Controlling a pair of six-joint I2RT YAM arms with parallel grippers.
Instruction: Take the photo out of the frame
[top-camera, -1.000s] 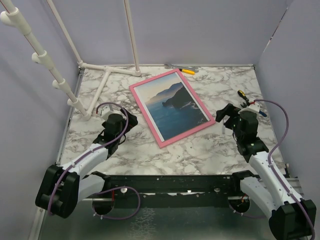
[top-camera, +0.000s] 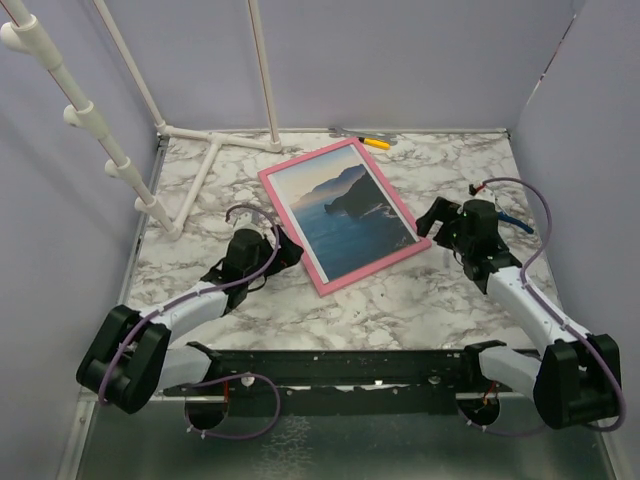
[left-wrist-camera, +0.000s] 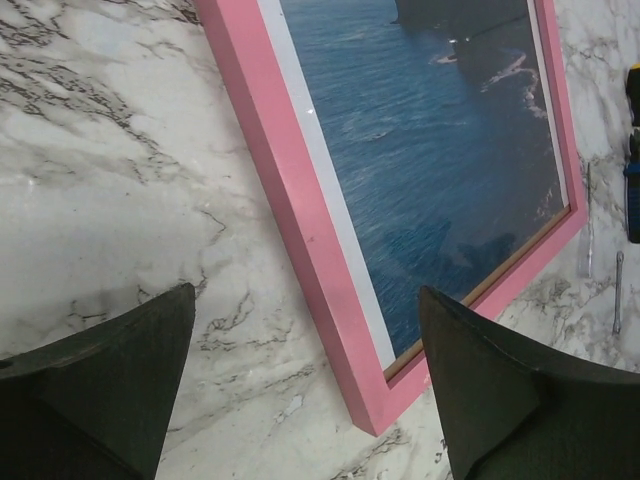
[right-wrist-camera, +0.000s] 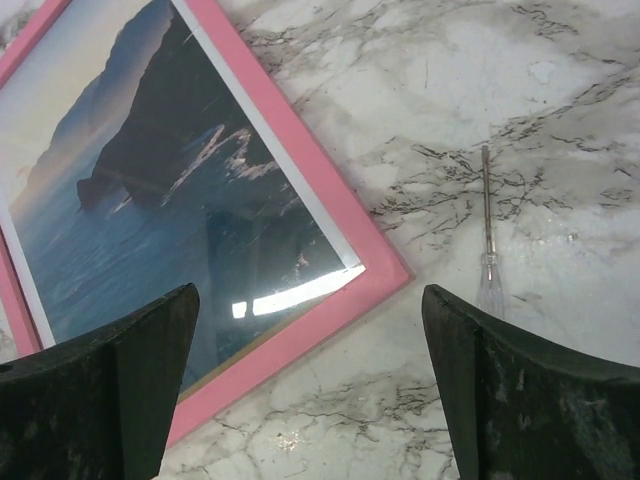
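A pink picture frame (top-camera: 372, 264) holds a photo (top-camera: 340, 215) of sea and dark cliffs, lying tilted on the marble table. My left gripper (top-camera: 285, 245) is open over the frame's lower left edge; in the left wrist view the frame's corner (left-wrist-camera: 375, 400) sits between and beyond its fingers, untouched. My right gripper (top-camera: 435, 215) is open above the frame's right corner, which shows between its fingers as the corner (right-wrist-camera: 375, 275) in the right wrist view, with nothing held.
A yellow-handled tool (top-camera: 375, 142) lies at the back edge. A thin metal tool (right-wrist-camera: 489, 220) lies right of the frame. A blue tool (top-camera: 516, 222) is at the right. White pipes (top-camera: 200, 185) stand at the back left. The front table is clear.
My left gripper has moved right toward the frame's lower left. My right gripper has moved slightly up and left, toward the back of the table. The frame has not moved.
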